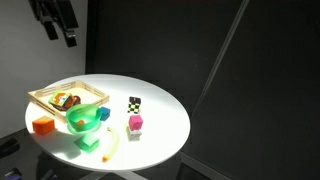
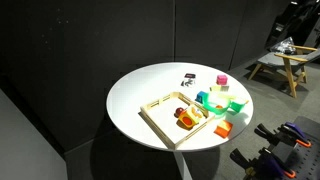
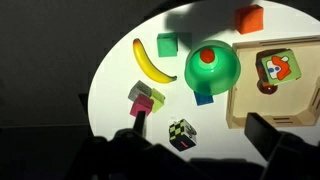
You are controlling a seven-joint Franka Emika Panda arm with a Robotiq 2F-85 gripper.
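Note:
My gripper [image 1: 60, 36] hangs high above the left side of a white round table, well clear of everything on it. In the wrist view its two dark fingers stand wide apart, with nothing held; the gripper is open. A shallow wooden tray [image 3: 240, 103] holds a box with an animal face [image 3: 281, 67] and a red round item [image 3: 267, 88]. Beside the tray lies a green bowl [image 3: 222, 72], with a small red thing [image 3: 207, 56] showing in it. A yellow banana [image 3: 150, 62] and a green block [image 3: 167, 44] lie nearby.
An orange block [image 3: 249, 18] and a blue block [image 3: 204, 98] lie close to the tray. A pink cube [image 1: 135, 122] and a checkered cube [image 3: 182, 134] sit apart from it. The table's far side [image 2: 135, 91] is bare. A wooden chair [image 2: 285, 65] stands beyond.

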